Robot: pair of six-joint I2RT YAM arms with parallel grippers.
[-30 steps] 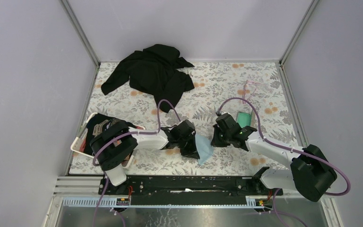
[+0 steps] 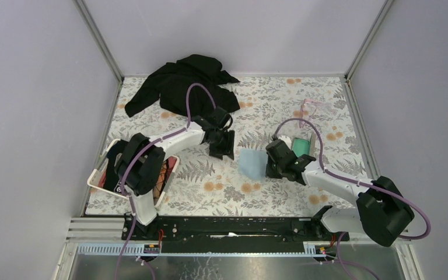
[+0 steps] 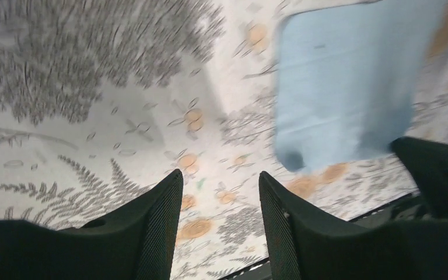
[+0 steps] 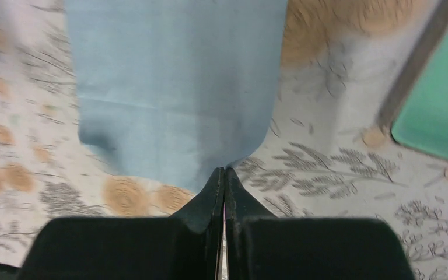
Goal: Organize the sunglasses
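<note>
A light blue cloth (image 2: 251, 164) lies flat near the middle of the table. My left gripper (image 2: 223, 150) is open just left of it; in the left wrist view the cloth (image 3: 344, 81) is right of and above the empty fingers. My right gripper (image 2: 271, 169) is at the cloth's right side, shut; in the right wrist view its fingertips meet at the cloth (image 4: 175, 81) edge, and I cannot tell if fabric is between them. A green case (image 2: 301, 147) lies right of the cloth. A pink clear object (image 2: 312, 105), perhaps sunglasses, lies at the back right.
A white bin (image 2: 174, 175) with dark and reddish contents stands at the left, under my left arm. A black garment (image 2: 181, 87) covers the back left. The front and back centre of the table are mostly clear.
The cloth was between both grippers about a second ago and now lies flat. My left gripper has moved up-left from the front, and my right gripper has moved slightly to the back right, staying at the cloth.
</note>
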